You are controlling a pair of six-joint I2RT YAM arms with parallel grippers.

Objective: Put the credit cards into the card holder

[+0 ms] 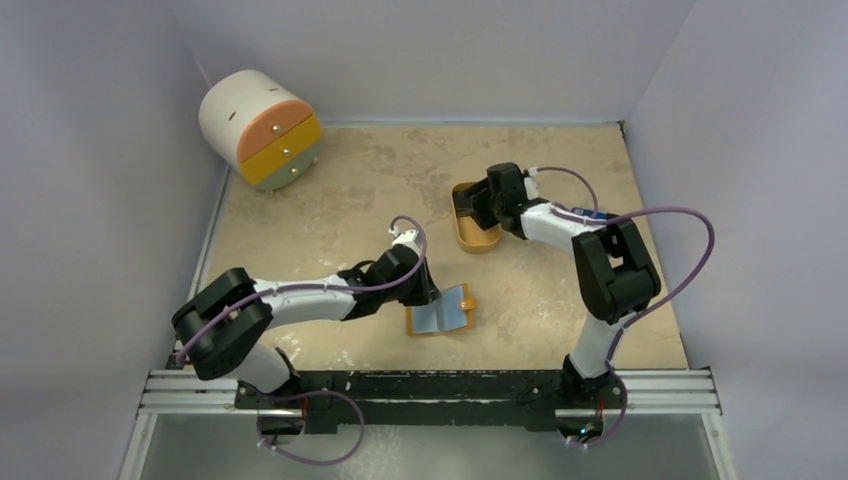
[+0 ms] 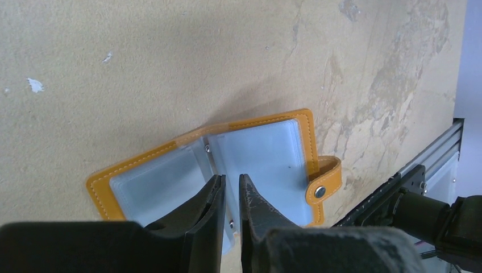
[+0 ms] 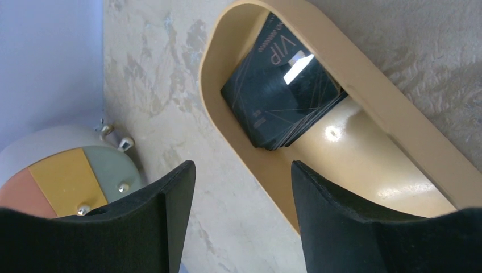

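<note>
Several black cards [image 3: 284, 82] marked VIP lie stacked at one end of an oval tan tray [image 3: 258, 170] in the right wrist view. My right gripper hangs over the tray's side wall, its fingers partly open and empty. From above, that gripper covers part of the tray [image 1: 477, 245]. The card holder [image 2: 310, 136] lies spread open on the table, brown-edged with pale blue sleeves and a snap tab [image 2: 324, 185]. Just over its middle fold, my left gripper is slightly open with nothing in the narrow gap.
A white cylinder with coloured drawers [image 1: 258, 130] stands at the back left. Something blue and black [image 1: 592, 213] lies at the right, partly behind the right arm. Bare table [image 1: 370, 180] stretches between the drawers and the tray.
</note>
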